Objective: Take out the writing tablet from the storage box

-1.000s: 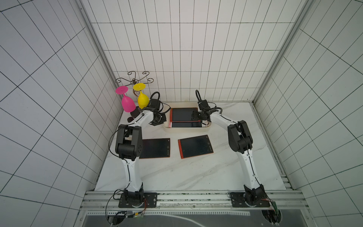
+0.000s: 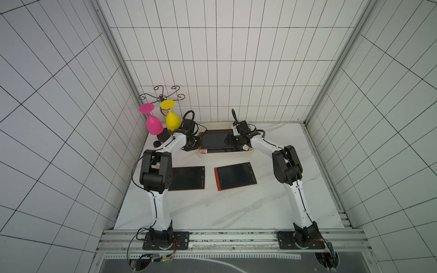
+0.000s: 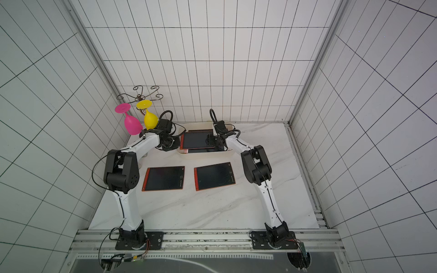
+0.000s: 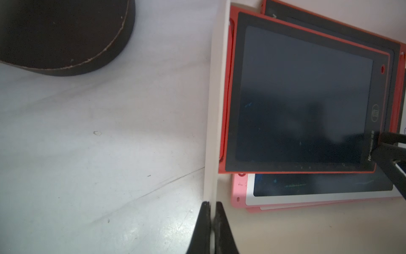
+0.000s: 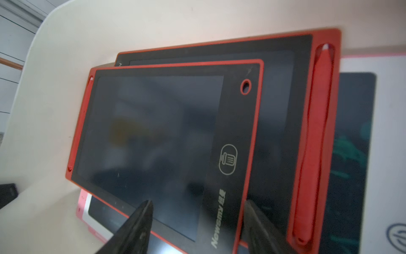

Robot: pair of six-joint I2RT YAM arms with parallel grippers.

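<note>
A cream storage box (image 2: 224, 154) holds stacked writing tablets. The top red-rimmed tablet (image 4: 302, 97) lies against the box's left wall, over another red tablet (image 5: 275, 169) and pink ones. My right gripper is part open, its fingertips at the top tablet's near right corner; whether they touch it cannot be told. My left gripper is shut at the box's left wall, nothing visible between its fingers apart from that thin wall behind or at the tips.
Two writing tablets (image 3: 163, 178) (image 3: 214, 176) lie on the table before the box. Pink (image 2: 153, 123) and yellow (image 2: 172, 119) ornaments stand back left. The table's right side is clear.
My right gripper has moved slightly left, and the top tablet has slid left with it inside the box. The left arm is nearly still.
</note>
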